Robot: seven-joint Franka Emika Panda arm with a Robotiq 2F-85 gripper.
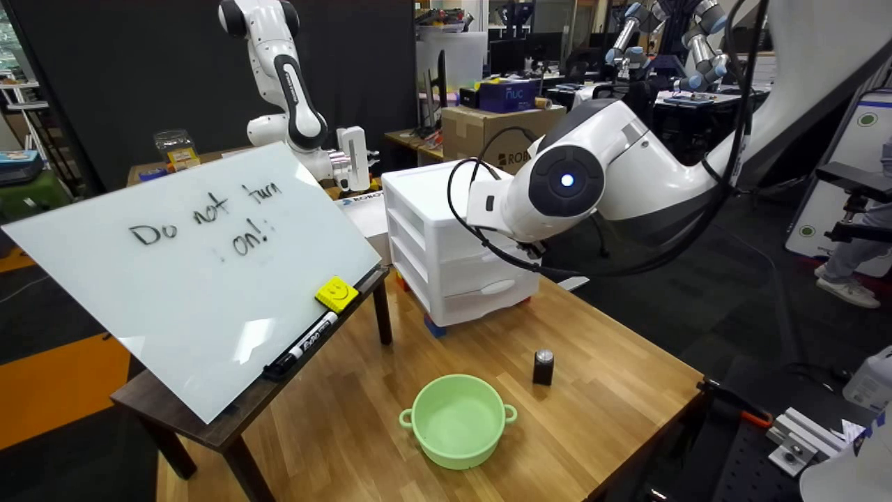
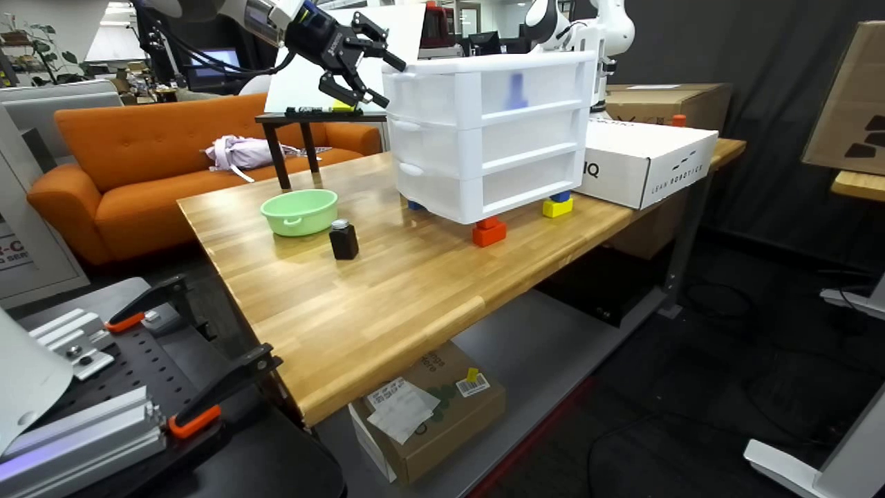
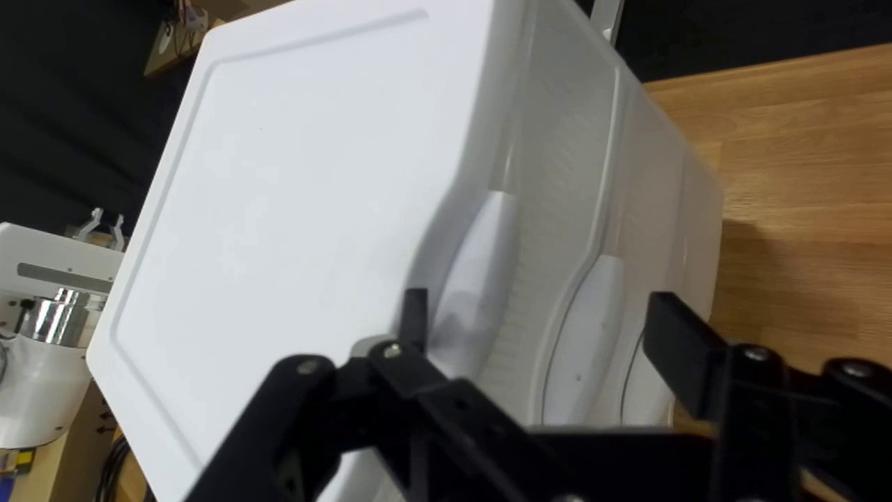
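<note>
My gripper is at the front of the white drawer unit (image 3: 309,184), its fingers spread well apart and nothing held between them. In the wrist view, one finger appears beside the top drawer's handle (image 3: 478,280), near the unit's upper edge. The middle drawer's handle (image 3: 587,335) shows in the gap between the fingers, but contact cannot be judged. From exterior view 2, the black gripper (image 2: 392,82) is level with the top drawer. In exterior view 1 the arm hides most of it. All drawers look closed.
On the wooden table stand a green two-handled bowl (image 1: 458,418) and a small dark shaker (image 1: 543,368). A whiteboard (image 1: 192,259) with writing rests on a small dark stand. Colored blocks (image 2: 489,232) support the drawer unit. Tabletop around the bowl is mostly clear.
</note>
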